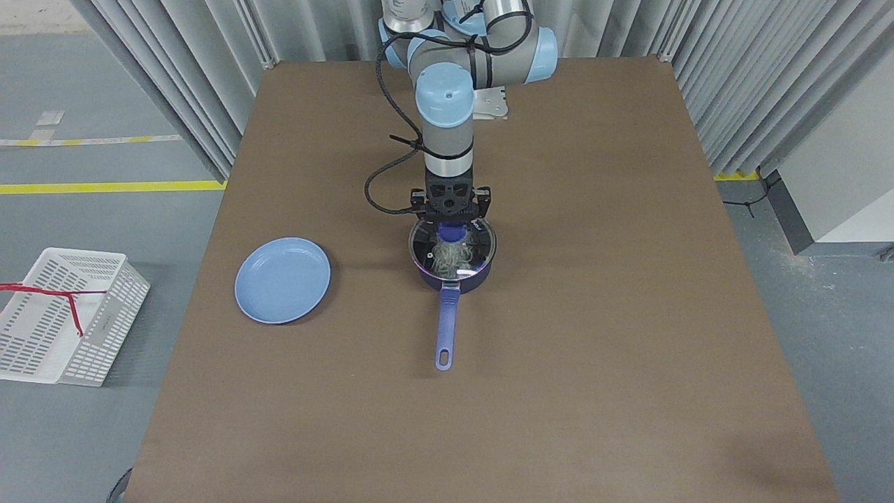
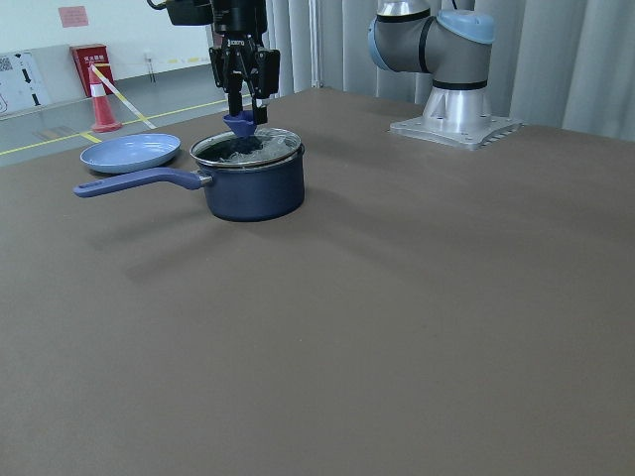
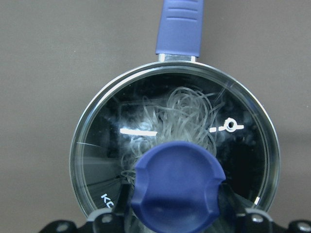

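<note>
A dark blue saucepan (image 2: pixel 253 198) with a long blue handle (image 1: pixel 445 331) stands mid-table, covered by a glass lid (image 3: pixel 102 150) through which pale stringy strands show. The lid's round blue knob (image 3: pixel 175 187) sits directly under my gripper (image 2: pixel 243 99), whose fingers flank it in the wrist view. Whether the fingers are pressed shut on the knob or stand just apart from it, I cannot tell. A pale blue plate (image 1: pixel 281 281) lies apart from the pan, on the left in the front view.
The brown table (image 1: pixel 587 352) is bare around the pan and plate, with wide room to the right and front. A white basket (image 1: pixel 109 335) lies on the floor beyond the table's left edge. The arm's base (image 2: pixel 456 129) stands at the back.
</note>
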